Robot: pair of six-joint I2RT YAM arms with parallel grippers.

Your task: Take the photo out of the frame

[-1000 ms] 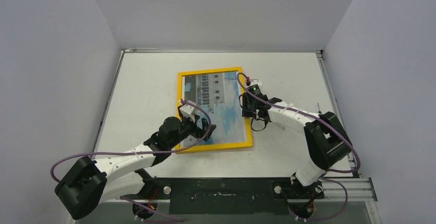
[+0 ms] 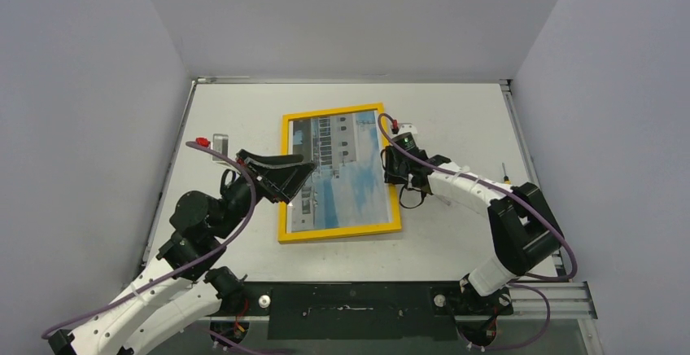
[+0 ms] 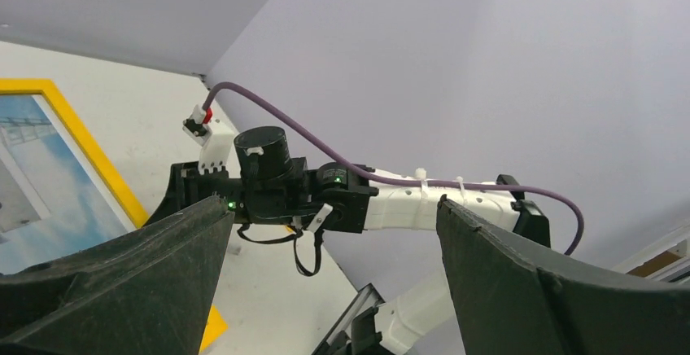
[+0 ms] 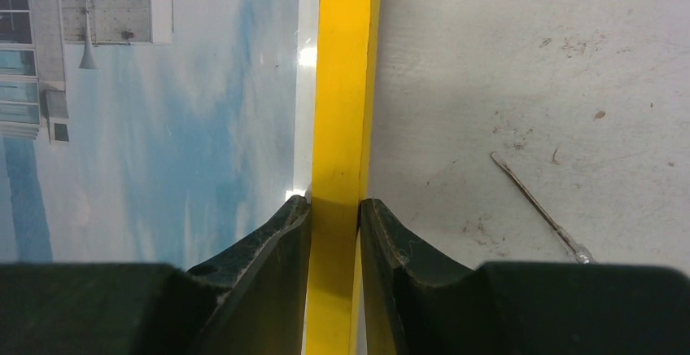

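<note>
A yellow picture frame (image 2: 338, 231) lies on the white table, with the photo (image 2: 358, 184) of a building and blue sky inside its border. My right gripper is shut on the frame's right side bar, one finger on the photo's side and one on the outer side. Raised above the left part of the frame, my left gripper (image 2: 299, 180) stands open. Its wide-apart fingers (image 3: 130, 278) have nothing between them in the left wrist view. The left arm covers part of the frame's left edge from above.
A thin metal tool (image 4: 537, 204) lies on the table right of the frame. Another slim tool (image 2: 505, 174) rests near the table's right edge. Bare table (image 2: 228, 111) shows at the far left, and grey walls enclose the sides and back.
My left gripper has risen and moved left and back, away from the middle of the photo, and now looks wide open. The right gripper has barely shifted at the frame's edge.
</note>
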